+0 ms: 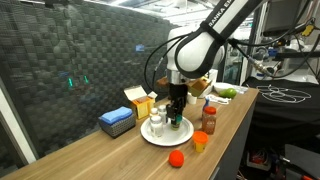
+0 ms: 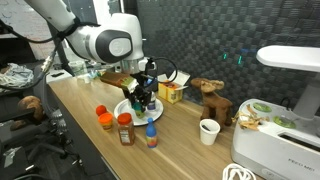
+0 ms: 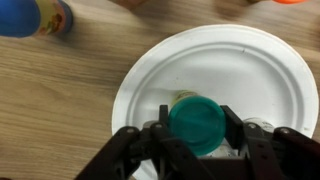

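Between the fingers of my gripper is the green cap of a small bottle; the fingers are shut on it. Seen from above, the bottle stands over the white round plate (image 3: 150, 85), inside its rim. Whether its base touches the plate cannot be made out. Small white-capped bottles (image 1: 156, 126) stand on the plate's left side in the first exterior view. The arm hides part of the plate in the second exterior view.
Near the plate are a red tomato (image 1: 176, 158), an orange cup (image 1: 200, 140), a brown jar (image 2: 126, 130) and a blue-capped bottle (image 2: 151, 133). A yellow box (image 1: 141, 103) and a dark blue box (image 1: 117, 121) stand behind. The table's front left is clear.
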